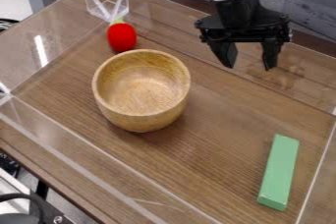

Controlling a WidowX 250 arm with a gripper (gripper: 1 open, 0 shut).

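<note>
My black gripper [245, 51] hangs open at the upper right of the camera view, over the wooden table, with nothing seen between its fingers. Below and left of it sits a wooden bowl [141, 90], empty. A red round object [121, 36] lies behind the bowl, with a clear, pale shape [108, 4] just beyond it. A long green block [280, 172] lies at the front right, well apart from the gripper.
The table [184, 169] is clear between the bowl and the green block. A grey wall edge [306, 22] borders the back right. Black cables [20, 203] show at the lower left corner.
</note>
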